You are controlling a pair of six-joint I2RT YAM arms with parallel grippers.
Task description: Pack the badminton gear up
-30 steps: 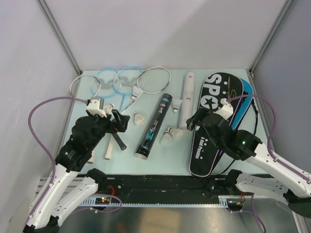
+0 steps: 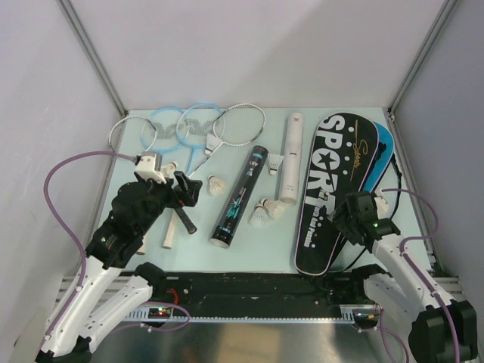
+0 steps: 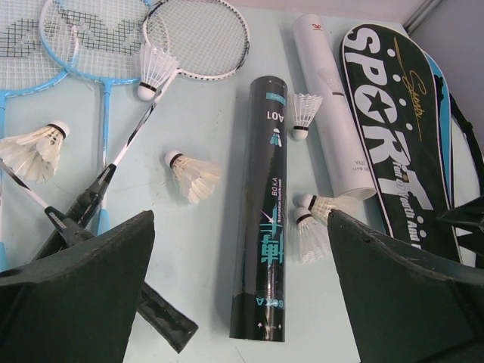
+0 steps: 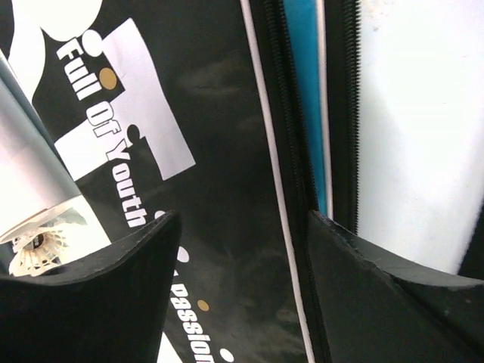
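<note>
The black SPORT bag [image 2: 321,227] lies on the right of the table; my right gripper is down over its zipped edge, fingers apart, close to the zipper [image 4: 291,113]. My left gripper hangs open above the left side, holding nothing. Below it are a black shuttle tube [image 2: 238,200], a white tube [image 2: 291,155], several shuttlecocks [image 3: 194,178] and several rackets [image 3: 208,41], some blue, some white, with handles partly hidden by the left gripper.
The pale blue-green table [image 2: 144,260] is bounded by grey-white walls at back and sides. A small bare patch lies between the black tube and the bag near the front.
My right arm has moved from over the bag's middle toward its right edge and down onto it. The left arm and the gear are unchanged.
</note>
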